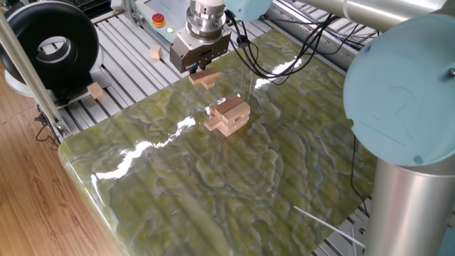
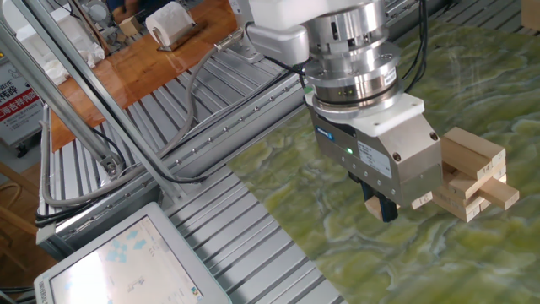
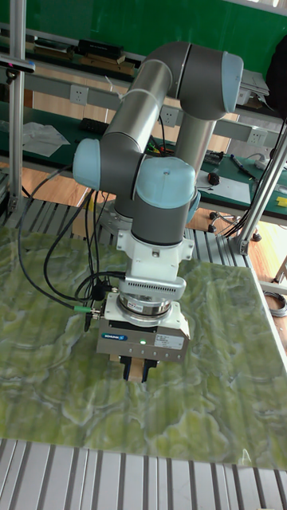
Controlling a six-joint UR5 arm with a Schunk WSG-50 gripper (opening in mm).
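My gripper [image 1: 199,72] is shut on a wooden block [image 1: 207,76], held up over the green marbled table toward its back edge. Between the two dark fingers [image 3: 151,371], the third view shows pale wood. A small piece of wood shows just under the held block in the first view; whether it is part of that block I cannot tell. Beside the gripper, apart from it, stands a low stack of wooden blocks [image 1: 231,117], one block jutting out of its side. The second view shows this stack [image 2: 472,160] partly behind the gripper body.
Loose wooden blocks lie on the slatted frame [image 1: 124,51], off the green tabletop [image 1: 178,192]. A black ring-shaped object [image 1: 60,50] stands at the left. Cables [image 1: 281,71] hang by the arm. The tabletop's front is clear.
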